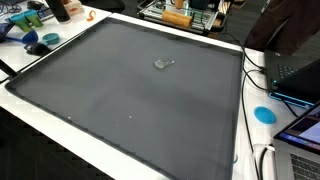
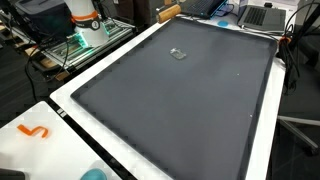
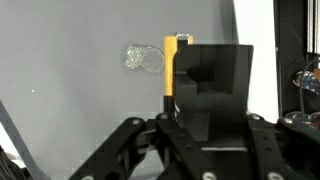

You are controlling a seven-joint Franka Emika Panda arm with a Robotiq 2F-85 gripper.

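My gripper is shut on a dark block-like object (image 3: pixel 212 85) that fills the middle of the wrist view. An orange piece (image 3: pixel 172 75) with a small metal bit at its end shows along the block's left side; whether the two are one object I cannot tell. In exterior view 1 the orange piece (image 1: pixel 178 18) appears at the table's back edge, and in exterior view 2 it (image 2: pixel 168 15) is at the far edge. A small clear, crumpled item (image 1: pixel 163 63) lies on the grey tabletop, apart from the held object. The fingers' contact is hidden.
The grey tabletop (image 1: pixel 130 100) is otherwise bare. Dark blue and black items (image 1: pixel 38 48) crowd the left corner. A blue disc (image 1: pixel 265 115) and a laptop (image 1: pixel 298 160) sit along the right side.
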